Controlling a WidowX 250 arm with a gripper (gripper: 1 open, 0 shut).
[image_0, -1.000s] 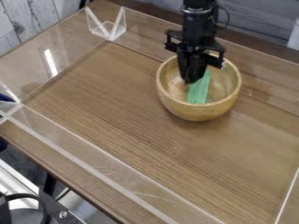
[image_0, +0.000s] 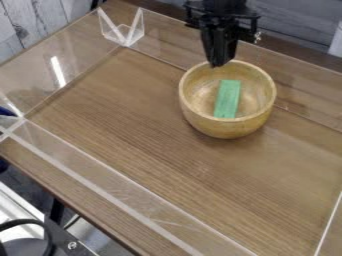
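A round wooden bowl (image_0: 201, 100) stands on the wooden table toward the upper right, with a green block (image_0: 229, 98) lying inside it. My black gripper (image_0: 218, 55) hangs just above the bowl's back rim, apart from the green block. Whether its fingers are open or shut is too unclear to tell.
A clear angular object (image_0: 120, 25) sits at the upper left. Black cables (image_0: 40, 225) lie at the lower left corner. The wooden table (image_0: 160, 185) is bare in front of and left of the bowl.
My gripper has risen from inside the bowl, over the green block, to behind and above it. The green block now shows fully in the bowl.
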